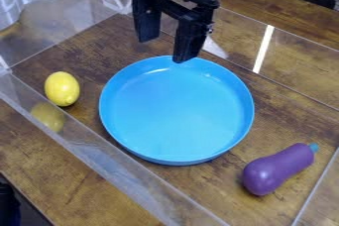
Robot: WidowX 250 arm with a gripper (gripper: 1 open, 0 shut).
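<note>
A black gripper [169, 30] hangs open over the back edge of a blue plate [175, 111] in the middle of the view, with nothing visible between its fingers. A yellow lemon-like object [61, 88] lies left of the plate. A purple eggplant [276, 169] lies at the lower right, apart from the plate. The plate is empty.
A transparent wall [79, 151] runs along the lower left, and another clear panel stands at the upper left. Bare wooden surface [272, 91] lies right of the plate. A small pale object behind the gripper is mostly hidden.
</note>
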